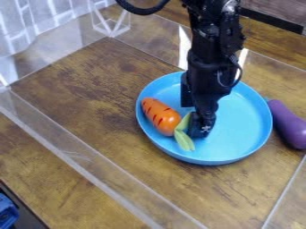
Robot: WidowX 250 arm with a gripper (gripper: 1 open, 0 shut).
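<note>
A blue plate [233, 139] sits on the wooden surface. On its left side lies a toy carrot [160, 114], orange with dark stripes and a pale green top. My black gripper [195, 123] is low over the plate just right of the carrot, its lower end at the green top, partly covering it. It is open; whether its fingers touch the carrot is hard to tell.
A purple toy eggplant [285, 124] lies right of the plate. Clear plastic walls border the wooden surface [89, 89]. A dark blue object [7, 213] is at the lower left corner. The wood left of the plate is clear.
</note>
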